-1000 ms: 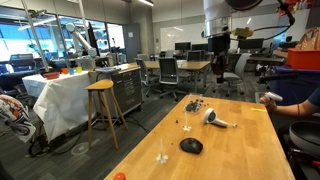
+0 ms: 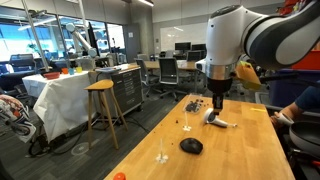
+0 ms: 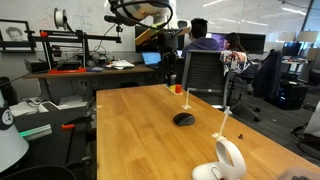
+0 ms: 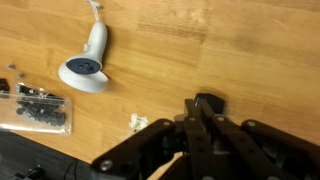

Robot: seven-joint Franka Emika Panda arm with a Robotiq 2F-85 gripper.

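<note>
My gripper (image 2: pixel 218 93) hangs above the wooden table (image 2: pixel 160 165). In the wrist view its black fingertips are close together, and I cannot make out anything between them. Beyond the tips, a black rounded object (image 4: pixel 212 102) is partly covered by the fingers. It looks like the dark mouse-shaped object (image 2: pixel 191 146) lying on the table, also clear as the black object (image 3: pixel 184 119) in the second exterior view. A white handled device (image 4: pixel 90 50) with a dark round face lies on its side, away from the fingers.
A clear box (image 4: pixel 42 108) of small dark parts sits near the table's edge in the wrist view, with a small white piece (image 4: pixel 138 122) nearby. Slim white upright items (image 2: pixel 162 150) stand along one side. Much of the tabletop is bare.
The arm has come lower and looms larger in the first exterior view, with the gripper descending toward the table. The black object and the white device have stayed where they were.
</note>
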